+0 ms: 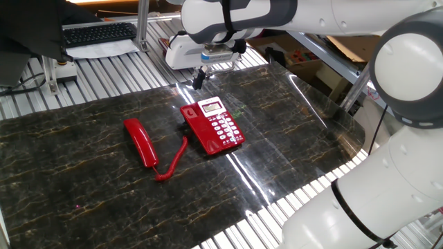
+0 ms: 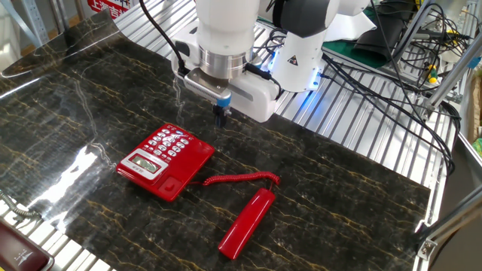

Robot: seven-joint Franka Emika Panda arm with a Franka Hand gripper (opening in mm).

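Note:
The red desk phone base [image 1: 212, 128] lies on the dark marbled board, its white number keys and small display facing up. Off its cradle, the red handset [image 1: 141, 142] rests on the board, apart from the base. A coiled red cord [image 2: 239, 178] joins the two. My gripper [image 1: 200, 77] hangs above the board, beyond the display end of the base in exterior view 1. From the other side, in exterior view 2, my gripper [image 2: 221, 117] shows its dark fingertips above the board, clear of phone and handset. Whether its fingers are apart is too small to make out.
The marbled board [image 1: 76, 180] has wide bare areas around the phone. Slatted metal table [image 2: 361, 135] borders it, with loose black cables near the arm's base. A black keyboard [image 1: 100, 33] sits at the back left in exterior view 1.

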